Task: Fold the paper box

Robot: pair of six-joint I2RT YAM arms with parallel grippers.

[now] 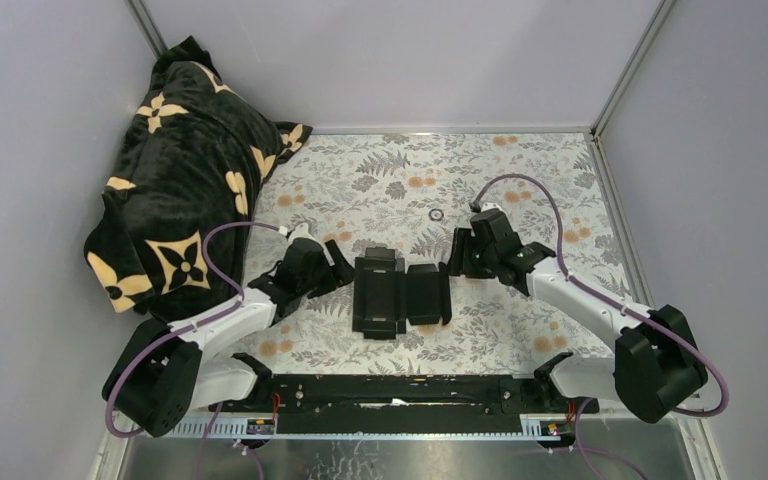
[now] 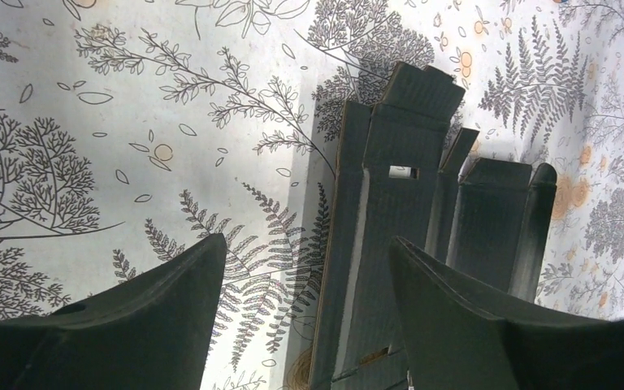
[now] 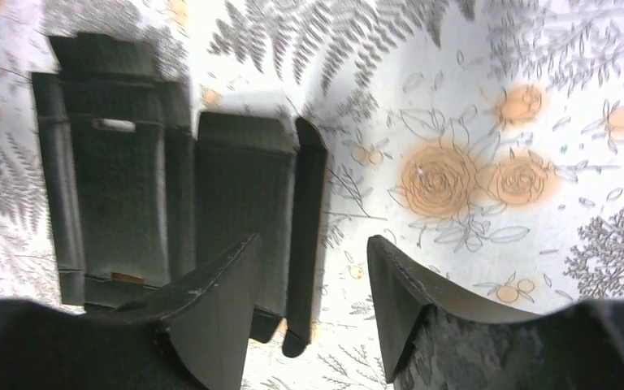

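Note:
A dark, partly creased paper box (image 1: 380,290) lies opened out on the patterned table in the top view. Its right panel (image 3: 244,211) ends in a narrow side flap (image 3: 309,219), and short end flaps rise at the far end. Left of the box, my left gripper (image 1: 340,262) is open; in the left wrist view the box (image 2: 398,219) shows between and beyond its fingers. My right gripper (image 1: 462,250) hangs by the right side of the box, its fingers apart, with the box's narrow side flap between the fingertips in the right wrist view.
A small ring-shaped object (image 1: 436,214) lies behind the box. At the back left a dark blanket with tan flowers (image 1: 180,180) is heaped against the wall. Table space is free behind and to the right.

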